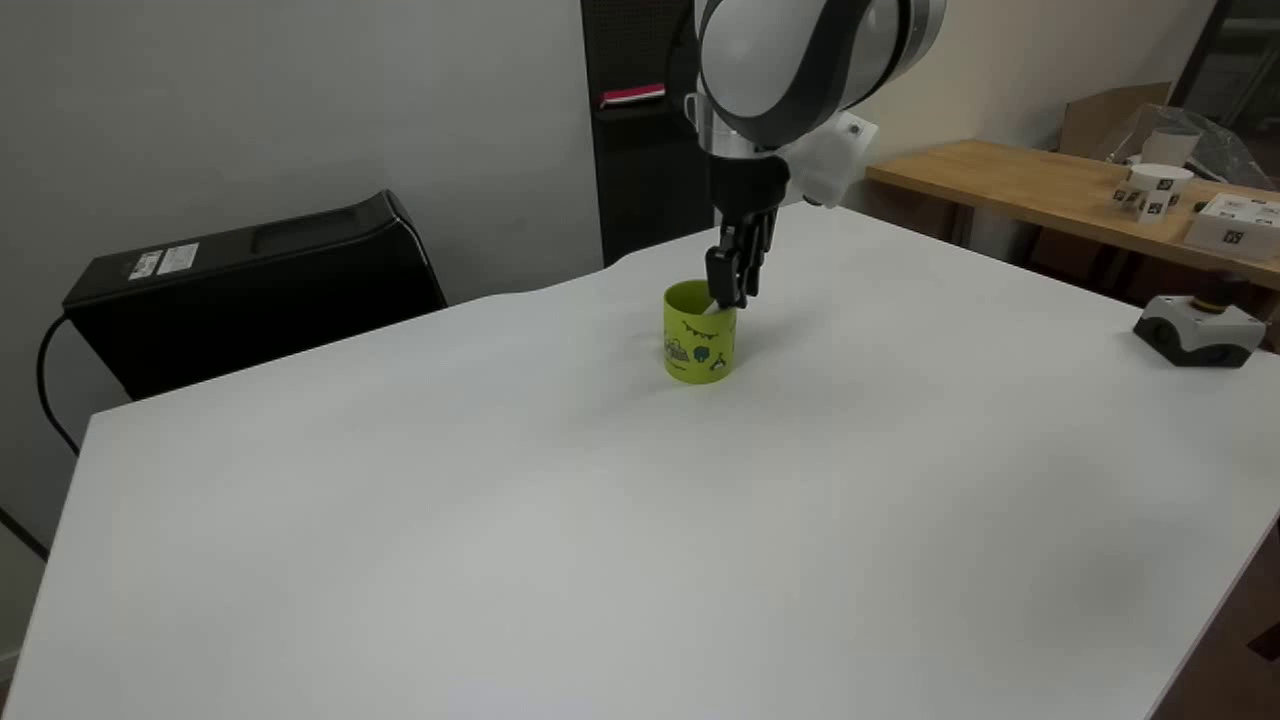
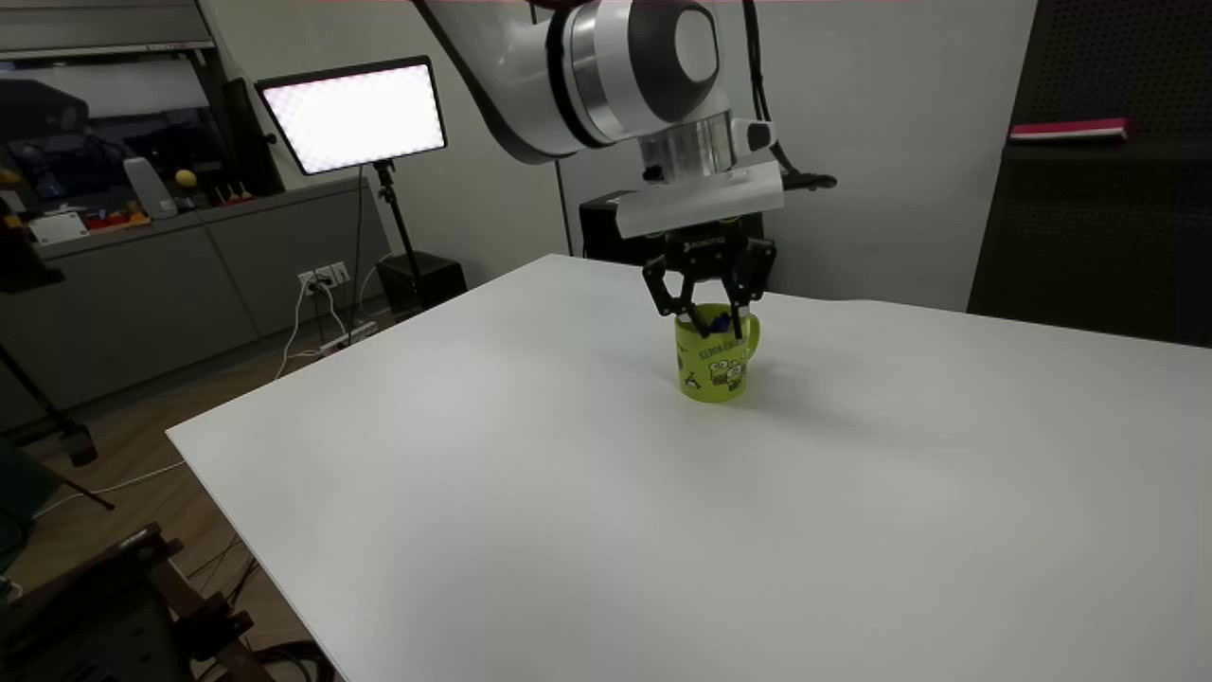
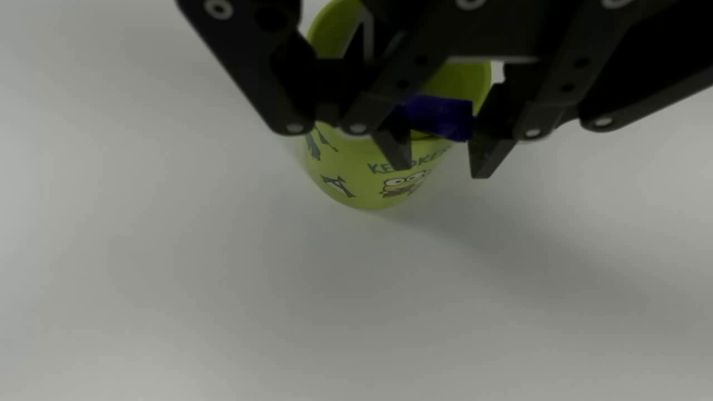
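Note:
A yellow-green mug (image 1: 698, 348) with printed cartoon figures stands upright on the white table. Its handle (image 2: 753, 336) shows on the right in exterior view 2. At the mug's mouth, my gripper (image 2: 718, 328) points down, its fingers part open. In the wrist view the two fingertips (image 3: 486, 150) are apart, and a dark blue piece (image 3: 438, 117) lies at the mug's rim, behind or between them. Whether the fingers touch it is unclear. A pale bit (image 1: 713, 308) of something shows inside the mug, mostly hidden by the fingers and the mug wall.
The white table (image 1: 480, 516) is bare around the mug. Against the wall at the back left is a black box-like unit (image 1: 264, 288). A grey-and-black switch box (image 1: 1200, 326) sits at the table's right side.

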